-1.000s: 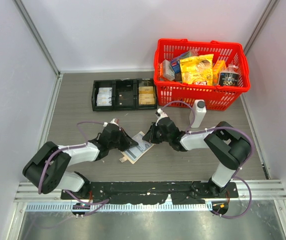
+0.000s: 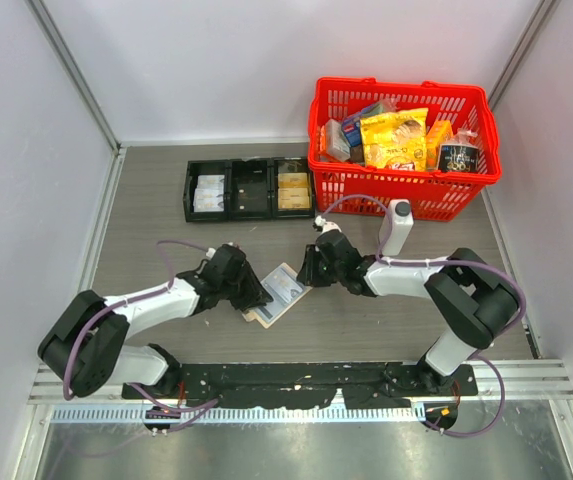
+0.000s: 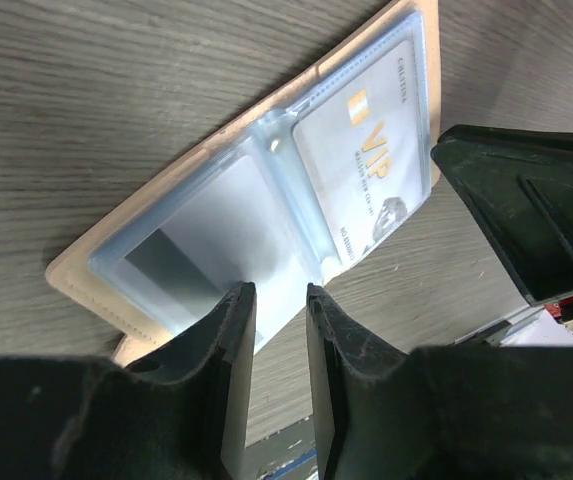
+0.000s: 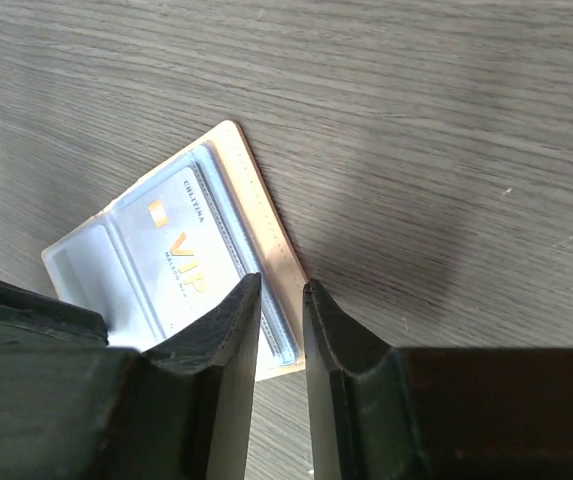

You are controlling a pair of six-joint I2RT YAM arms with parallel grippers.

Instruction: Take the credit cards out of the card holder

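The card holder (image 2: 284, 293), clear pockets on a beige backing, lies tilted on the table between my grippers. In the left wrist view a VIP card (image 3: 371, 150) fills one pocket, and a whitish card (image 3: 231, 235) with a grey band shows in the pocket nearer me. My left gripper hovers at that nearer pocket, fingers slightly apart, no card visible between them. At the holder's right corner stands my right gripper, its fingertips parted by a narrow gap. Its fingers hide part of the beige edge; contact there cannot be told.
Behind the holder stands a black tray (image 2: 250, 213) with light and yellow packs in its outer compartments. A red basket (image 2: 406, 190) of packaged goods is at the back right, a white bottle (image 2: 396, 228) in front of it. Open table lies left and right.
My left gripper has shifted slightly toward the front of the holder, over its lower left part. My right gripper has moved a little to the right. The holder looks unmoved.
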